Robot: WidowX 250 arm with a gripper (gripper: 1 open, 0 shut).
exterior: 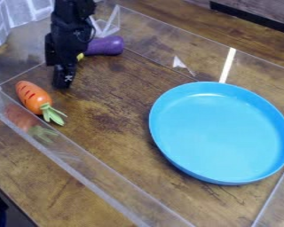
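Note:
The black gripper (63,69) reaches down from the top left to the wooden surface, just left of a purple eggplant toy (106,45), which is partly behind it. A small bit of yellow shows low beside the gripper. An orange carrot toy (35,96) with pale green leaves lies at the left. How far the fingers are apart is hard to make out.
A large blue plate (220,132) lies at the right. Clear plastic walls edge the work area. The wooden middle between carrot and plate is free.

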